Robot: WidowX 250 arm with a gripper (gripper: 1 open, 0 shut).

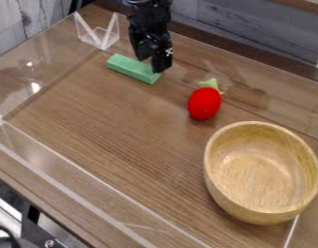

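Observation:
A black gripper [152,58] hangs at the top middle, open, its fingers at the back right end of a green block [128,68] lying flat on the wooden table. I cannot tell whether they touch it. A red tomato-like object [205,105] with a light green bit behind it lies to the right.
A large round wooden bowl [259,201] fills the lower right. A clear plastic item stands at the upper left. The middle and lower left of the table [110,155] are bare.

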